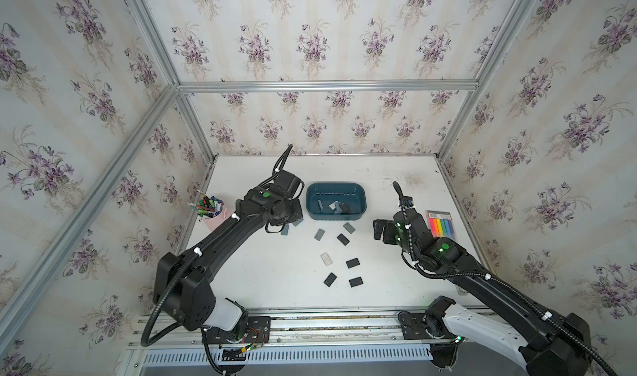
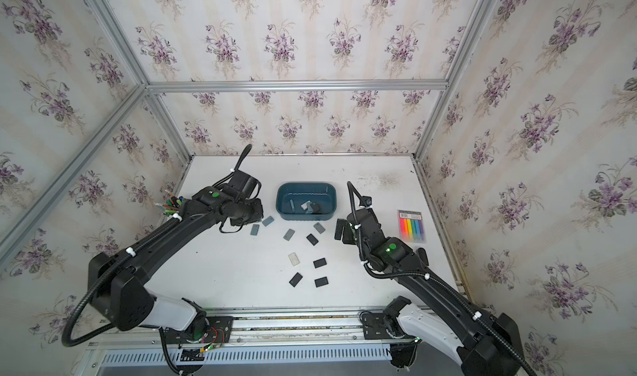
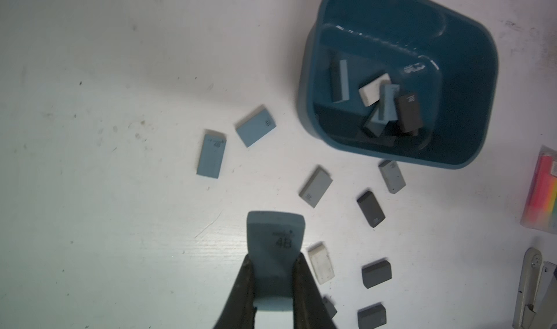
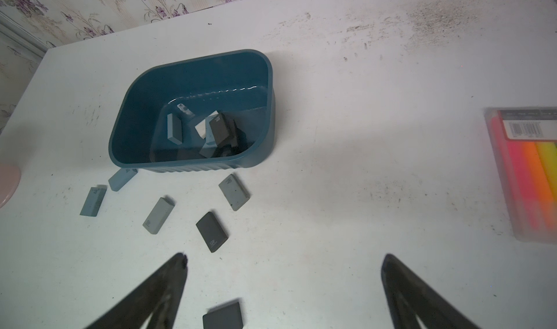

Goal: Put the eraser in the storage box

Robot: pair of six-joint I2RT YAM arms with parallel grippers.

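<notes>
My left gripper is shut on a blue-grey 4B eraser (image 3: 275, 245), raised above the table just left of the teal storage box (image 1: 335, 200). Several erasers lie inside the box (image 3: 408, 111). More grey, blue, black and white erasers (image 3: 315, 186) are scattered on the table in front of it. My right gripper stands open to the right of the box, with nothing held; a black eraser (image 4: 211, 231) lies on the table below it.
A pink pen cup (image 1: 214, 222) stands at the left edge. A packet of coloured markers (image 2: 410, 225) lies at the right. The back of the table (image 4: 371, 68) is clear around the box.
</notes>
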